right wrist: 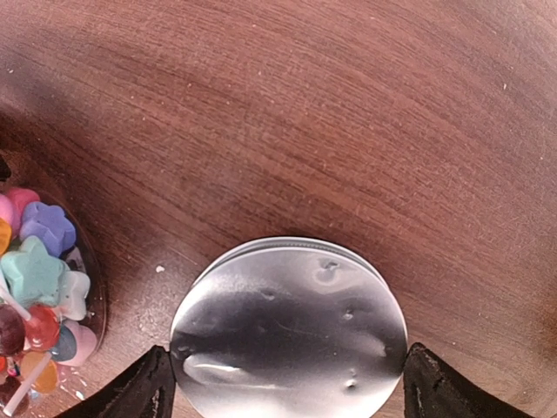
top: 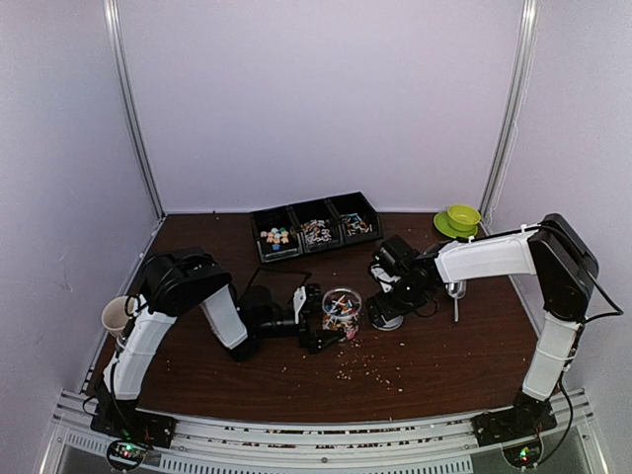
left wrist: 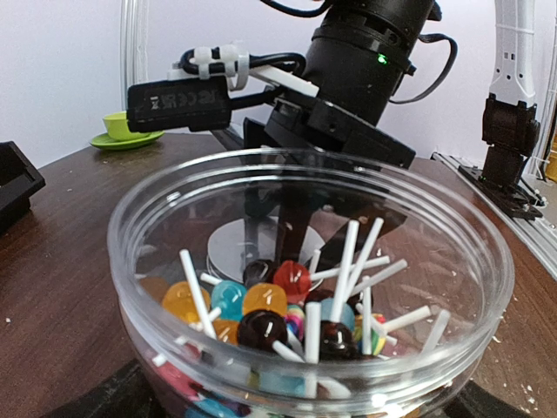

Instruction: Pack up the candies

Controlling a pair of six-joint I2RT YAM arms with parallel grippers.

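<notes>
A clear, lidless jar (top: 342, 308) stands upright near the middle of the table. Lollipops and colored candies (left wrist: 264, 299) fill its lower part, with white sticks poking up. My left gripper (top: 326, 328) is open, one finger (left wrist: 117, 399) on each side of the jar; firm contact cannot be made out. Just right of the jar, the round silver lid (right wrist: 291, 326) lies on the table. Open too, my right gripper reaches down over it, with its fingertips (right wrist: 148, 387) at the lid's left and right edges.
Behind stands a black three-compartment tray (top: 293, 219) with small candies. A green bowl (top: 463, 216) on a plate is at the back right, a metal scoop (top: 455, 292) in front. A cup (top: 116, 315) stands far left. Crumbs (top: 363, 370) litter the front.
</notes>
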